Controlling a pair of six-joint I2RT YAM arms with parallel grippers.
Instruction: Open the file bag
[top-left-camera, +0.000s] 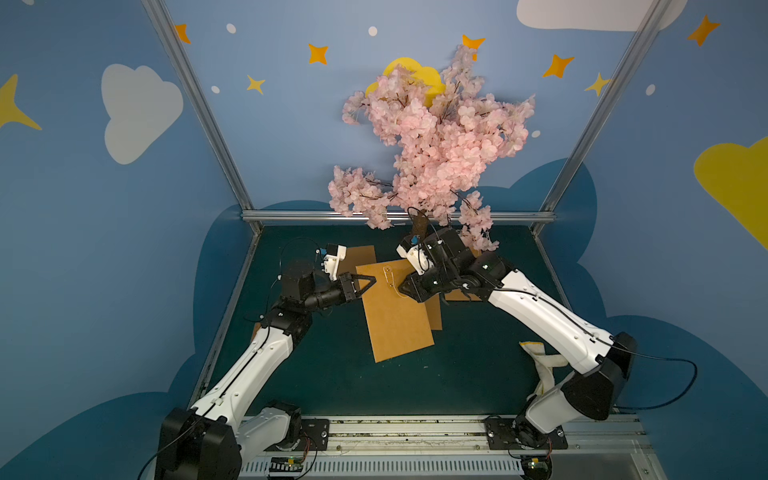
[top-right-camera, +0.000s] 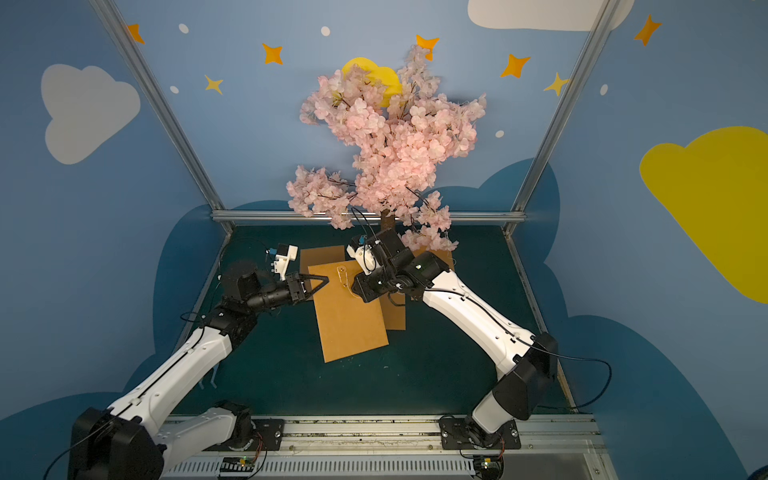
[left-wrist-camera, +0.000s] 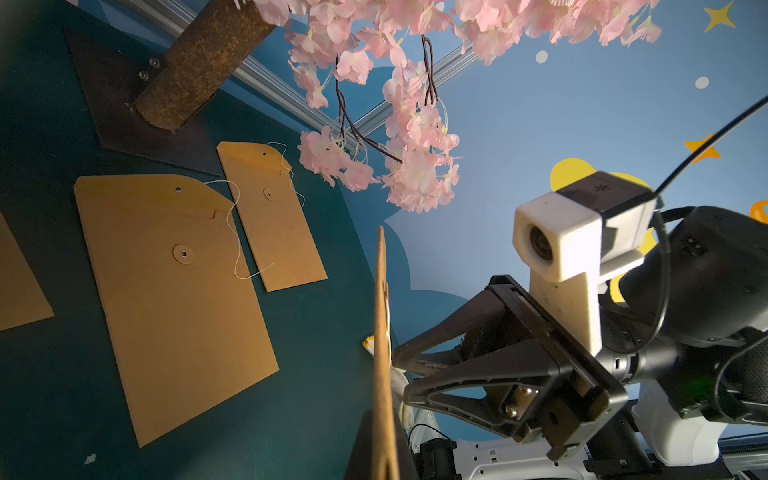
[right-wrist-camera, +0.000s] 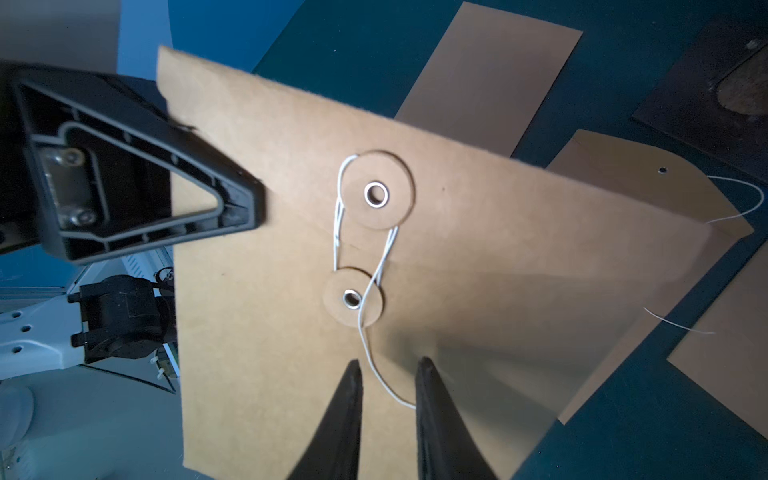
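Observation:
The brown file bag (top-left-camera: 397, 328) is raised off the table, and my left gripper (top-left-camera: 373, 281) is shut on its left edge. In the left wrist view the bag (left-wrist-camera: 383, 344) appears edge-on. The right wrist view shows its face, with two round buttons, one (right-wrist-camera: 390, 170) near the flap side and the other (right-wrist-camera: 334, 302) below it. White string (right-wrist-camera: 365, 340) loops between them, its loose end trailing toward my right gripper. That gripper stands open in front of the bag, fingers apart; the string's end passes behind one finger (right-wrist-camera: 432, 392).
Other bags, one large (left-wrist-camera: 176, 320) and one narrow (left-wrist-camera: 280, 232), lie flat on the dark table beneath. A blossom tree on a metal base (left-wrist-camera: 120, 112) stands at the back. A white object (top-left-camera: 545, 366) sits at the right. The table's front is clear.

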